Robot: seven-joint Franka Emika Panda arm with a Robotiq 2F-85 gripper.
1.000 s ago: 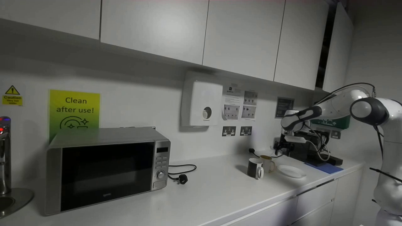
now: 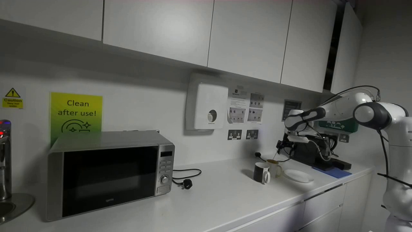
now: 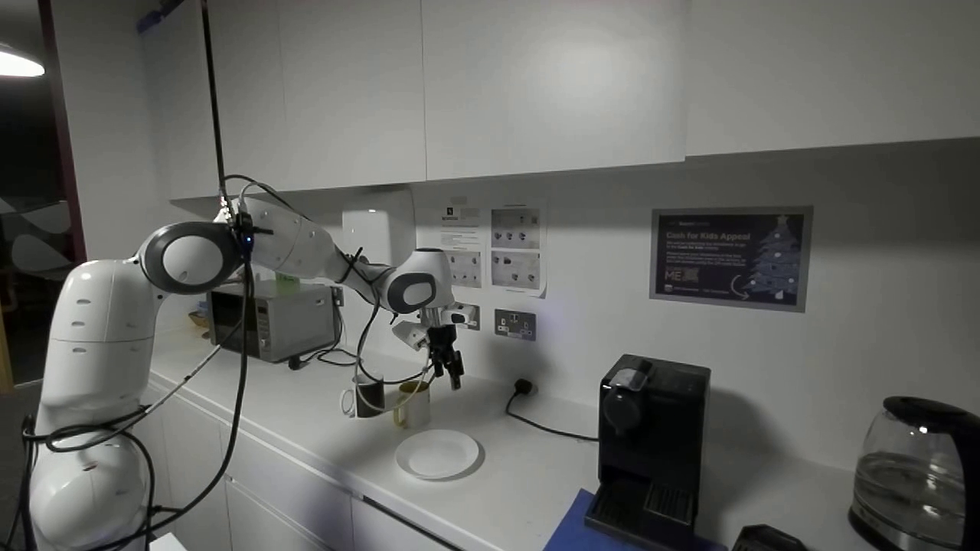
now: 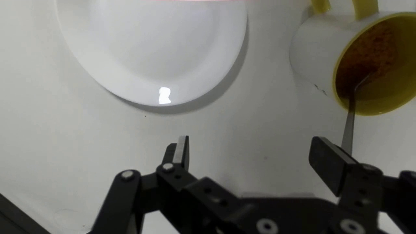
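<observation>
In the wrist view my gripper is open, its fingers wide apart and only bare counter between them. A white mug with a yellow inside (image 4: 318,50) stands at the upper right and has orange-brown contents. A metal spoon (image 4: 350,124) leans in it, its handle running out over the rim and passing out of sight behind the right finger (image 4: 329,163). Whether handle and finger touch, I cannot tell. At the upper left lies an empty white plate (image 4: 156,58). From exterior view 2, the gripper (image 3: 448,378) hangs beside and above the mug (image 3: 413,405), pointing down.
A black and white mug (image 2: 261,172) stands close beside the yellow one. The black coffee machine (image 3: 648,441) on a blue mat and a glass kettle (image 3: 905,477) lie beyond the plate. A microwave (image 2: 110,174) occupies the other end. A black plug and its cable lie on the counter (image 2: 220,189) between microwave and mugs.
In exterior view 1 my gripper has shifted left and slightly up, towards the mugs. A thin spoon handle now shows above the yellow mug, where I could not make it out before. Mugs and plate are unmoved.
</observation>
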